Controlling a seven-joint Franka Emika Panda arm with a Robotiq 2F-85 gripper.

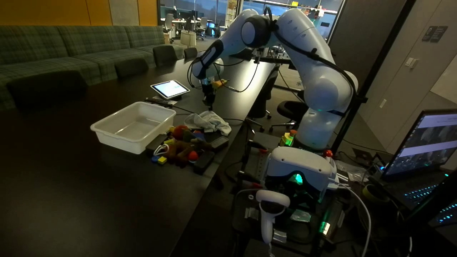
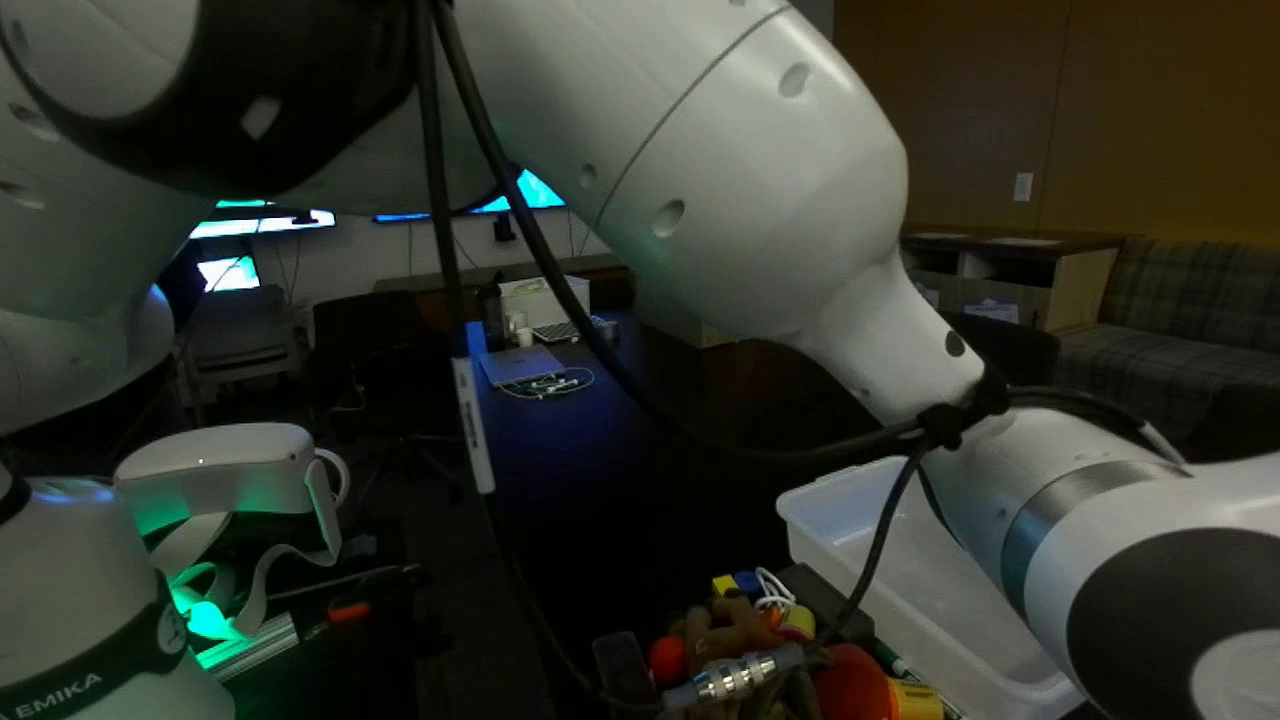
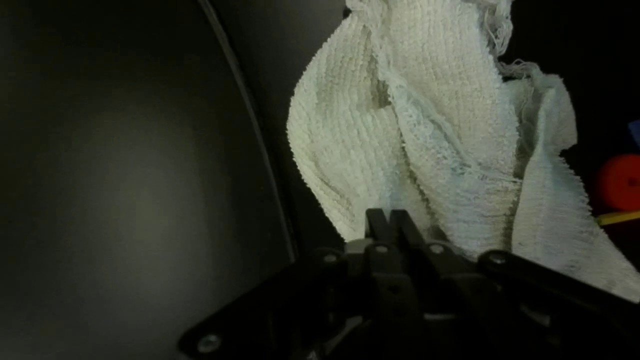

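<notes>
A crumpled white cloth (image 3: 444, 132) fills much of the wrist view; in exterior view 1 the same cloth (image 1: 209, 122) lies on the dark table, on the far side of a pile of small objects. Above it hangs my gripper (image 1: 210, 106), with no visible gap between its tip and the cloth. Seen from the wrist, the gripper is shut: its two fingertips are close together and no cloth is between them. A white plastic bin (image 1: 132, 126) stands left of the cloth, its visible floor bare. The cloth and gripper do not show in exterior view 2.
Toys and small items, among them a brown plush (image 1: 180, 152), a red ball (image 1: 193, 156) and a black case (image 1: 204, 162), crowd the space beside the bin. A lit tablet (image 1: 170, 89) lies behind it. The near left table is clear.
</notes>
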